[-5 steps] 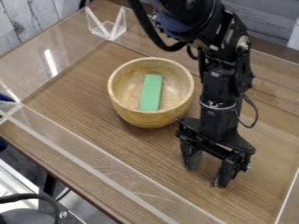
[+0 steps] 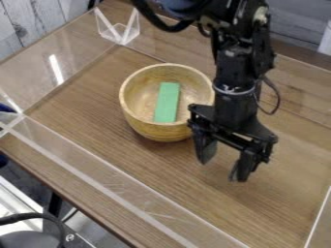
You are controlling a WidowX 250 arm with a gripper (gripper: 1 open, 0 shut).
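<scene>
My black gripper hangs over the wooden table, right of a wide wooden bowl that holds a green block. Its fingers point down and are spread open, with nothing visible between them. The gripper's housing is close to the bowl's right rim; whether it touches is unclear.
A clear plastic container stands at the back left. Black cables lie at the lower left edge. The wooden table is bare in front of the gripper and to the right.
The gripper has moved up in the view, away from the front of the table, and slightly left. The bowl and green block look unchanged.
</scene>
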